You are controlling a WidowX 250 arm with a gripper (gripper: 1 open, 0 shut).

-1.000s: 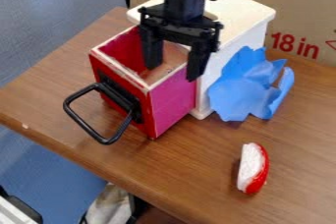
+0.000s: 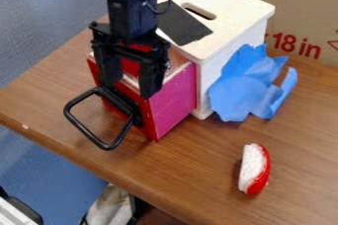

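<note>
My black gripper [image 2: 134, 67] hangs over the front of a red and pink box [image 2: 177, 103] with a black wire handle [image 2: 77, 120] sticking out toward the lower left. Its fingers are low, at the box's upper front edge near the handle's mount; whether they grip anything is unclear. The box is a drawer pulled out of a white container [image 2: 224, 32] with a slot and a dark panel on top.
A crumpled blue cloth or glove [image 2: 247, 83] lies right of the box. A red and white object [image 2: 255, 170] lies on the wooden table [image 2: 158, 189] at the lower right. The table's edge drops off at the lower left; cardboard stands behind.
My gripper has moved left, toward the viewer and down, from over the box's interior to its front edge by the handle. The box and other objects look unmoved.
</note>
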